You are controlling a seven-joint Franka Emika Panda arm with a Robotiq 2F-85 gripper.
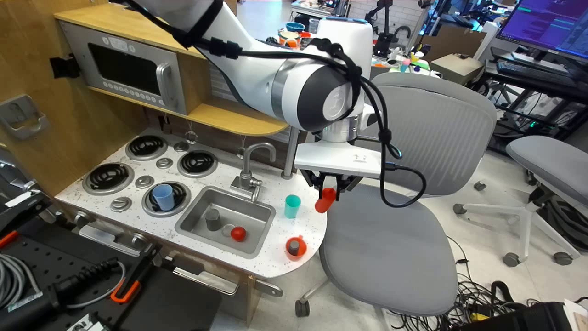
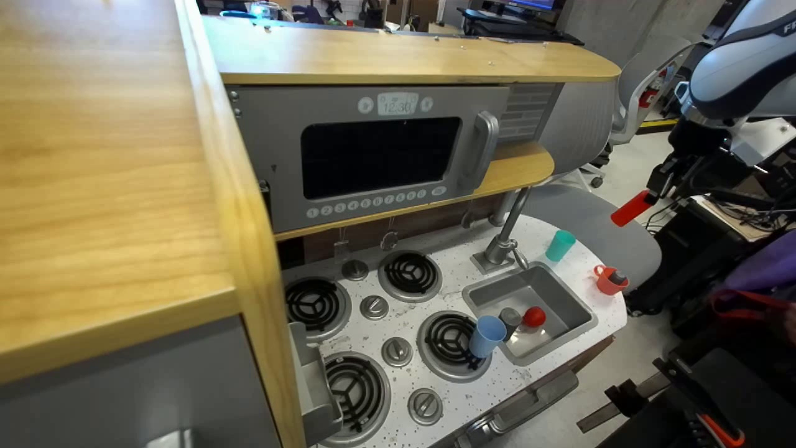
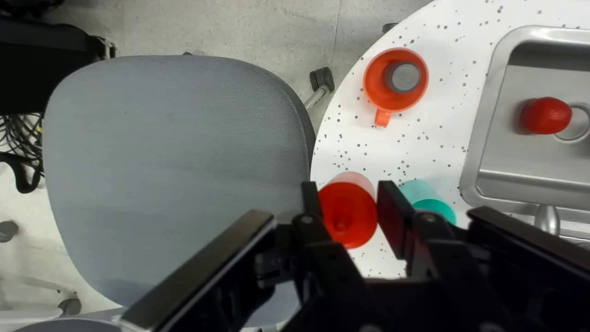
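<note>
My gripper (image 1: 329,192) is shut on a red cylinder (image 1: 325,201), carried in the air by the counter's rounded right end. From the wrist view, the same red cylinder (image 3: 348,213) sits between the two fingertips, tilted, with the white counter (image 3: 354,144) below. Apart from it, a teal cup (image 3: 423,199) shows partly behind a finger. An orange cup (image 3: 381,94) with a grey cylinder (image 3: 405,77) inside stands on the counter's rounded end. A blue cup (image 1: 163,197) rests on a burner.
In the sink (image 1: 264,231) lie a red ball-like item (image 1: 238,234) and a grey cup (image 1: 212,219). The faucet (image 1: 246,165) rises behind it. A grey chair (image 1: 386,248) stands close against the counter's end; its seat is bare.
</note>
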